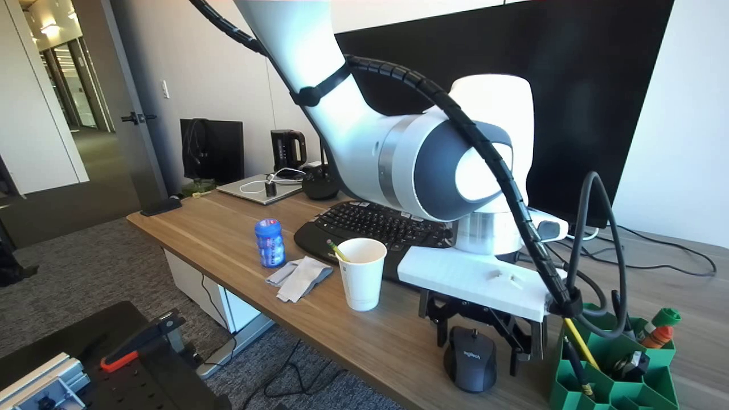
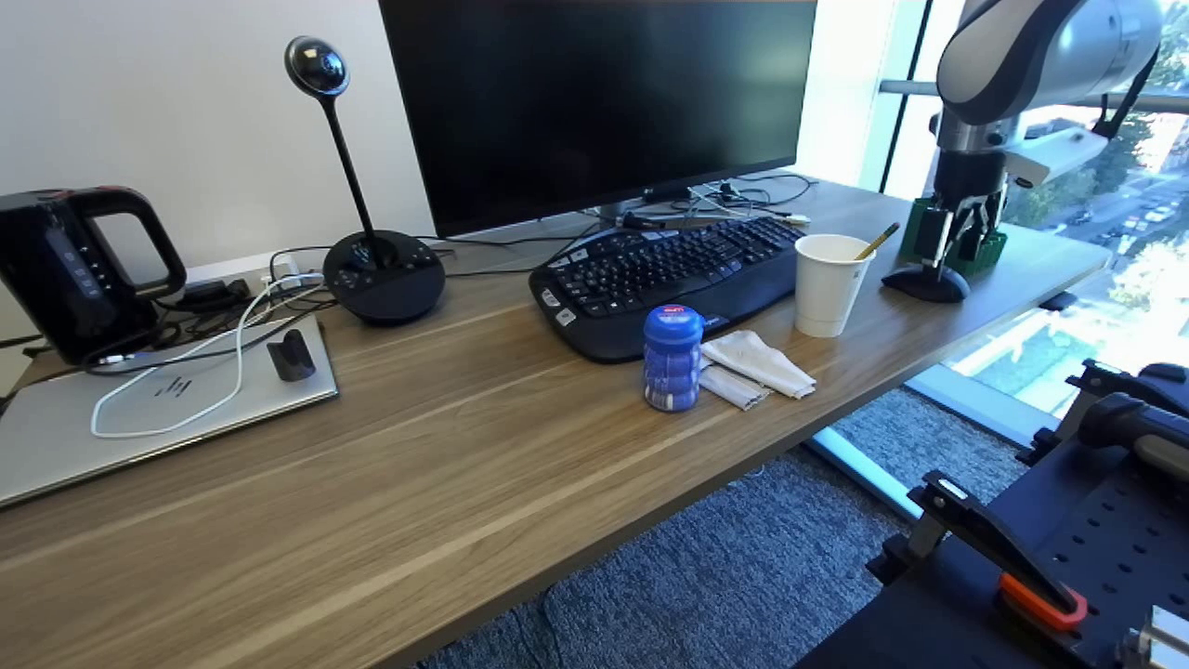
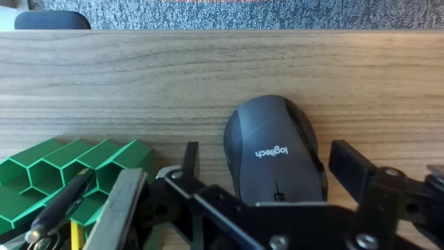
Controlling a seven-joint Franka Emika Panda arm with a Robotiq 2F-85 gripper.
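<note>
A dark grey Logitech mouse (image 3: 270, 146) lies on the wooden desk, also plain to see in exterior view 1 as a mouse (image 1: 471, 361) just below the hand. My gripper is open above it, one finger (image 3: 190, 160) on each side in the wrist view, with bare desk showing between fingers and mouse. Nothing is held. The gripper's linkage hides the near end of the mouse. Exterior view 2 shows the mouse (image 2: 927, 284) side-on, under the fingertips.
A green honeycomb organizer (image 1: 615, 393) with pens stands close beside the gripper. Further along are a white paper cup (image 1: 362, 280) with a pencil, folded cloths (image 1: 300, 277), a blue container (image 1: 270, 245) and a black keyboard (image 1: 383, 225). The desk's front edge (image 3: 249, 31) lies beyond the mouse.
</note>
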